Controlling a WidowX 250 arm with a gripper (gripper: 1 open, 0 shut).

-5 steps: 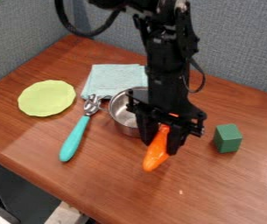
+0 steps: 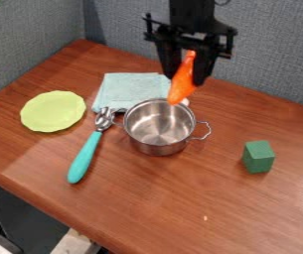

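The black gripper is high at the back centre, shut on an orange carrot-like object that hangs tilted over the steel pot, its lower end above the back rim. The pot stands on the wooden table with a handle on each side.
A pale cloth lies behind the pot. Left of it are a spoon with a turquoise handle and a yellow-green plate. A green block sits to the right. The front right of the table is clear.
The gripper has risen and moved back with the orange object, from in front of the pot to above it, uncovering the pot.
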